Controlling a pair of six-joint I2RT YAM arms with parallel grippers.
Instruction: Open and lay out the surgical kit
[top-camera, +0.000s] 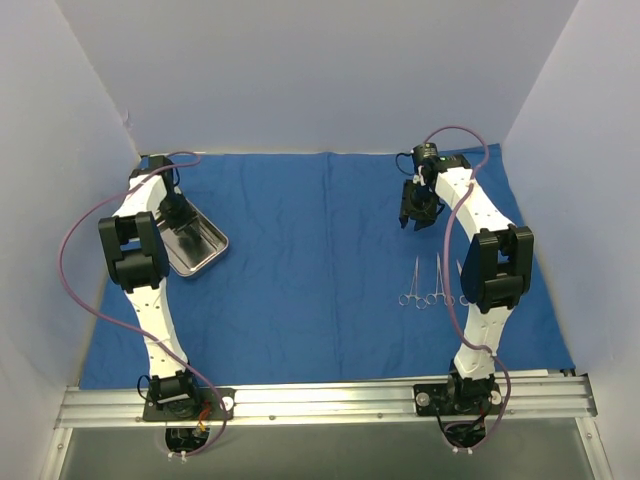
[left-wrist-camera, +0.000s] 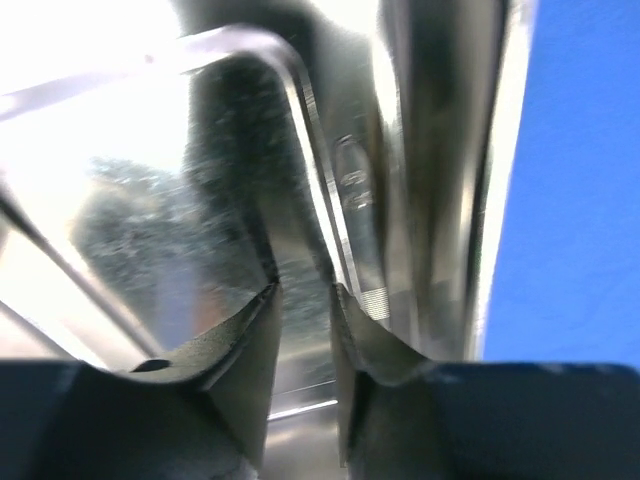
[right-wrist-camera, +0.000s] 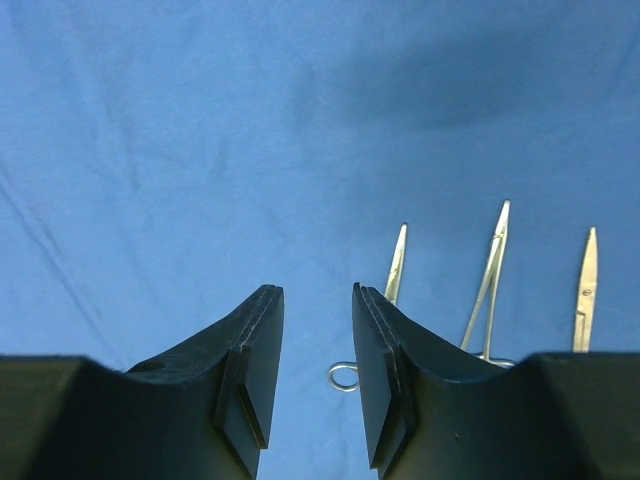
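The steel tray (top-camera: 213, 257) lies on the left of the blue cloth with my left gripper (top-camera: 180, 220) down inside it. In the left wrist view, the left gripper is part open over instruments: a thin bent metal one (left-wrist-camera: 312, 160) and a flat handle (left-wrist-camera: 360, 200). I cannot tell whether anything is between its fingertips. My right gripper (top-camera: 421, 210) hangs open above the cloth. In the right wrist view, several scissor-like instruments lie below it (right-wrist-camera: 318, 292), nothing held.
The blue cloth (top-camera: 280, 270) is bare across the middle. Walls border the back and both sides. The laid instruments (top-camera: 416, 300) sit at the right, partly under the right arm.
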